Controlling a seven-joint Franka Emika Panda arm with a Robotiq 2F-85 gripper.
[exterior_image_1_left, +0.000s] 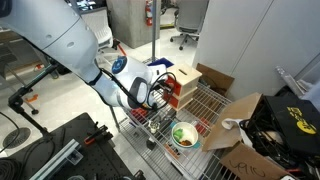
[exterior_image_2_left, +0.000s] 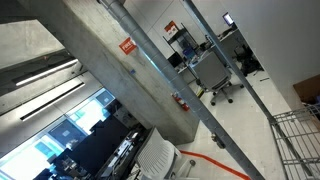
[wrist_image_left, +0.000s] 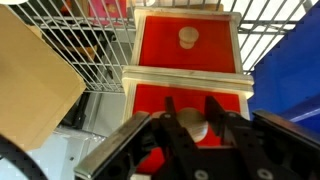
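Observation:
A small wooden cabinet with red drawer fronts and round wooden knobs fills the middle of the wrist view. Its upper knob is in full view. The lower knob lies between the dark fingertips of my gripper, one on each side. Whether they press on it cannot be told. In exterior view 1 the cabinet stands on the wire rack, and the white arm reaches its front from the left. The gripper itself is mostly hidden there.
A white bowl with colourful contents sits on the rack in front of the cabinet. Open cardboard boxes and a black item crowd the right side. In the wrist view cardboard lies at left and a blue surface at right.

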